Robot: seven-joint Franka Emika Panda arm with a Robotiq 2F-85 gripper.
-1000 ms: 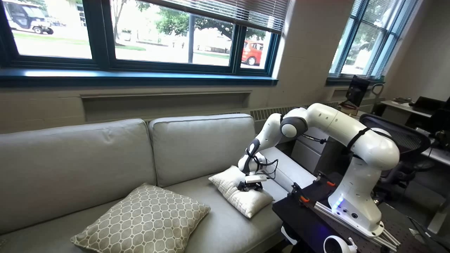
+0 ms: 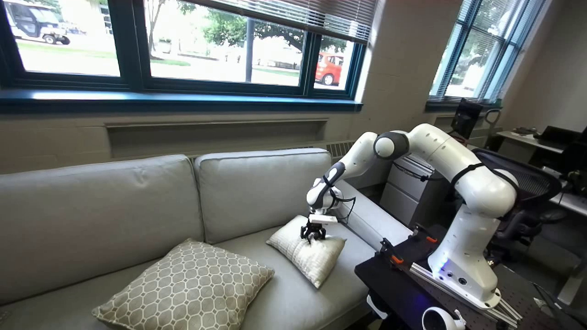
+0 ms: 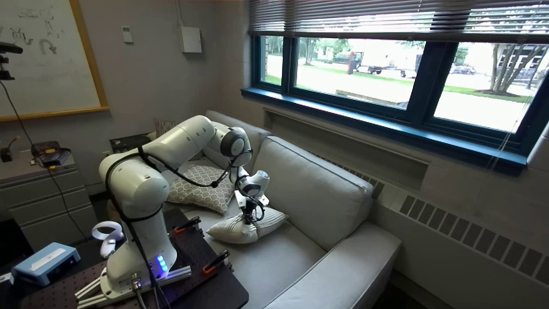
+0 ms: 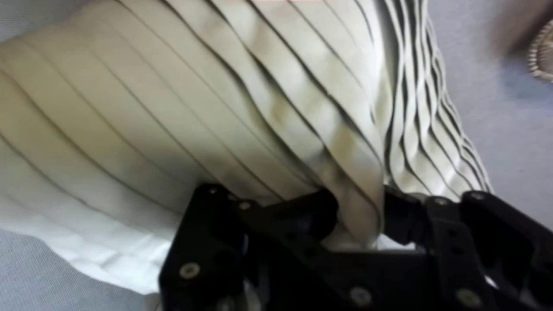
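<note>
The small cream pillow with pleats (image 2: 316,258) is at the right end of the grey couch. My gripper is shut on a pinched fold of its cover, and the cloth bunches up between the black fingers. In exterior view 2 the same pillow (image 3: 234,230) creases inward below the gripper (image 3: 249,219). Whether its underside rests on the seat or hangs just clear, I cannot tell. To its left lies a larger pillow with a honeycomb pattern (image 2: 192,286), apart from the gripper.
The couch backrest (image 2: 264,189) rises behind the pillow, and the armrest (image 2: 374,217) is close on the right. A black table (image 2: 393,280) with orange-tipped clamps borders the seat's front. Bare seat (image 3: 296,252) shows beside the pillow in exterior view 2.
The arm and gripper have risen and shifted slightly left. The small pillow has moved left with them, its cover now pulled up at the gripper.
</note>
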